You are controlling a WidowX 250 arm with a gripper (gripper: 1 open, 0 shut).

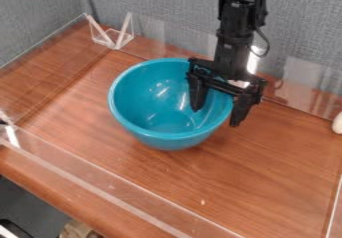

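Note:
A large teal bowl [150, 102] stands upright on the wooden table. My black gripper [217, 104] comes down from above at the bowl's right side, open, with one finger inside the bowl and the other outside, straddling the right part of the rim. Whether a finger touches the bowl's wall cannot be told.
The wooden table [254, 187] has free room at the front right and left. A clear acrylic stand is at the back left, and a white item [335, 123] sits at the right edge. Grey walls close off the back, and clear edging runs along the front left.

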